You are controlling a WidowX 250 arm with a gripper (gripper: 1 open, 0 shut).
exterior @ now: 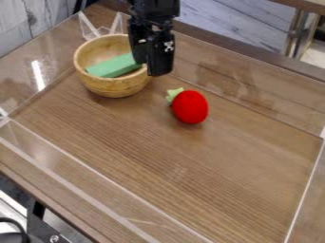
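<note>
My black gripper (154,59) hangs at top centre, open, low over the right side of a wooden bowl (99,81). A light green oblong object (114,65) lies in the bowl, partly hidden near the gripper. A red strawberry-like object (189,108) with a light green top lies on the wooden table, to the lower right of the gripper.
The table (178,180) is clear across its front and right. A wooden ledge (305,6) runs at the top right corner. A black cable lies at the lower left edge.
</note>
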